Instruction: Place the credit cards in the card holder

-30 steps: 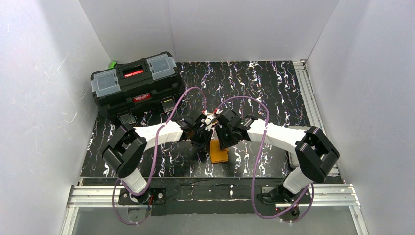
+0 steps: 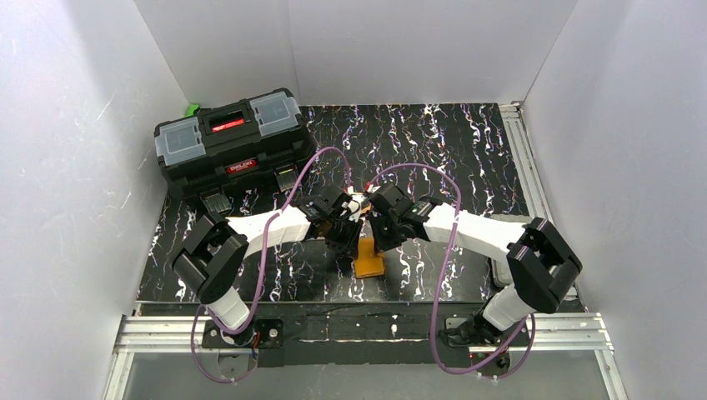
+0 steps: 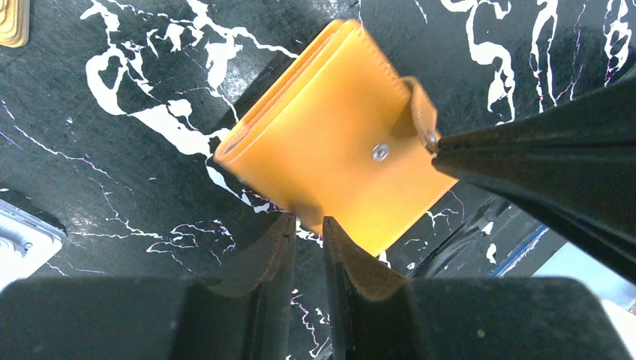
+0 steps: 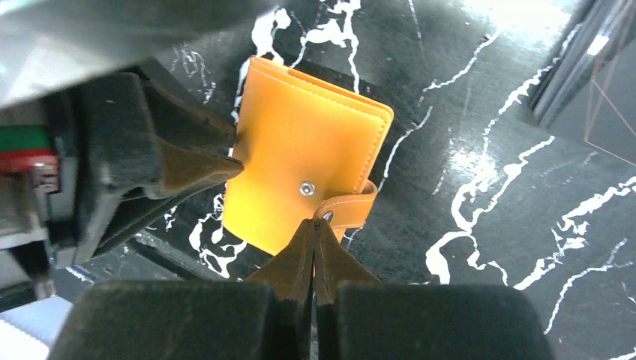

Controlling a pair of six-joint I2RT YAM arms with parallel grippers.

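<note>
The orange card holder lies on the dark marbled table between both arms; its strap, with a metal snap, stands out from one edge. My right gripper is shut, its fingertips touching the strap's snap end; whether the strap is pinched cannot be told. At the holder's other edge, my left gripper stands part open, fingertips slightly apart and close to that edge. A gold-coloured, round-cornered stack, probably cards, shows partly in the left wrist view's upper corner.
A black toolbox occupies the back left. A grey tray-like object is partly hidden beneath the right arm. Part of a white object shows at the left wrist view's left edge. The back right of the table is clear.
My right arm has moved a little, with its gripper still at the holder; the left arm looks almost unmoved.
</note>
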